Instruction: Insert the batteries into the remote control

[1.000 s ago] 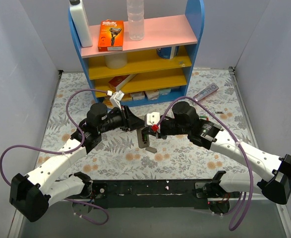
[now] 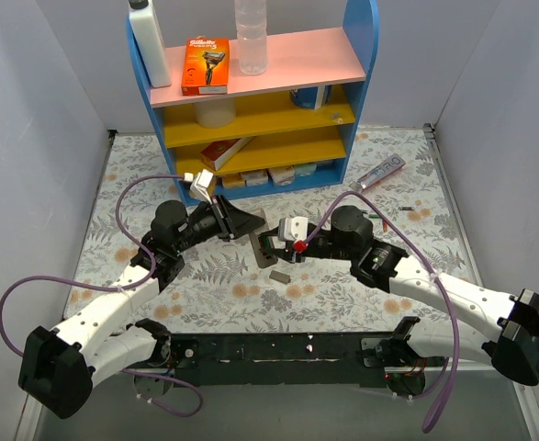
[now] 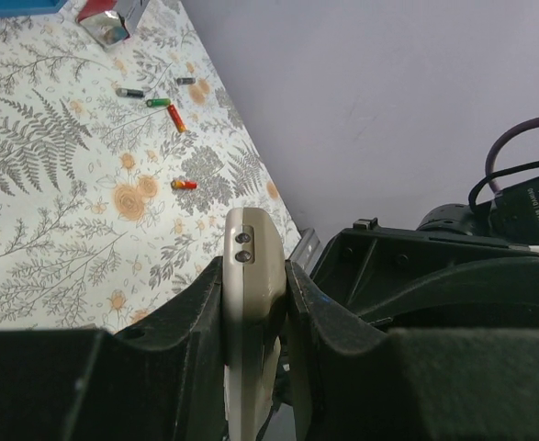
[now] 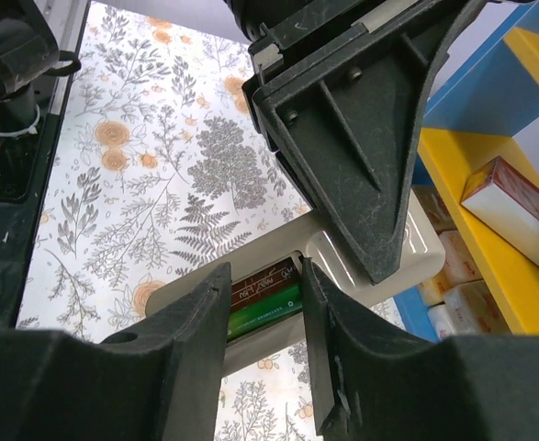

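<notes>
My left gripper is shut on the pale remote control, which it holds up off the table, tilted. In the right wrist view the remote's back shows its uncovered battery compartment. A green battery lies in it, beside a reddish-brown strip that looks like a second battery. My right gripper is at the compartment, part open, its fingertips apart over the green battery; contact is unclear. A small grey-brown piece, probably the cover, lies on the table below.
Several loose batteries lie on the table's right side, among them a green one and a red one. A toothpaste box is behind them. The blue-sided shelf stands at the back. The front table area is clear.
My left gripper has shifted slightly left in the top view. The remote has turned and now leans more. My right gripper sits a little lower against it.
</notes>
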